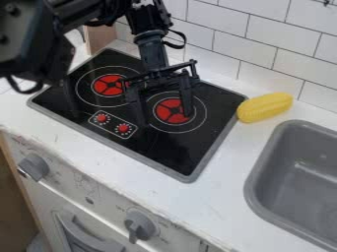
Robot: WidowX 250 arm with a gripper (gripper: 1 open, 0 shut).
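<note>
My black gripper hangs over the black cooktop, its two fingers standing apart with nothing visible between them, one over the left part and one near the right red burner. A yellow corn cob lies on the white counter to the right of the cooktop, apart from the gripper.
A grey sink fills the right front. A white tiled wall runs behind the counter. The oven front with knobs is below the counter's front edge. Some bare counter lies between cooktop and sink.
</note>
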